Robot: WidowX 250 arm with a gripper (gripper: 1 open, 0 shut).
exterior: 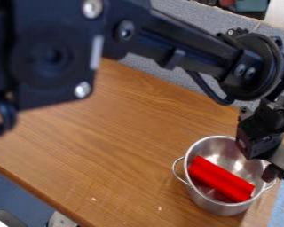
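Observation:
A steel pot (204,201) with two wire handles stands on the wooden table at the lower right. A red cylindrical object (218,178) lies slanted inside it. The black gripper (265,165) is at the right edge, over the right part of the pot's rim and partly hiding it. Its fingers point down beside the red object, apart from it as far as shows. No held object is visible; the finger opening is hard to make out against the dark body.
The bare wooden table (85,151) fills the left and middle. A grey textured surface runs behind it at the back, and the dark arm spans the top of the view.

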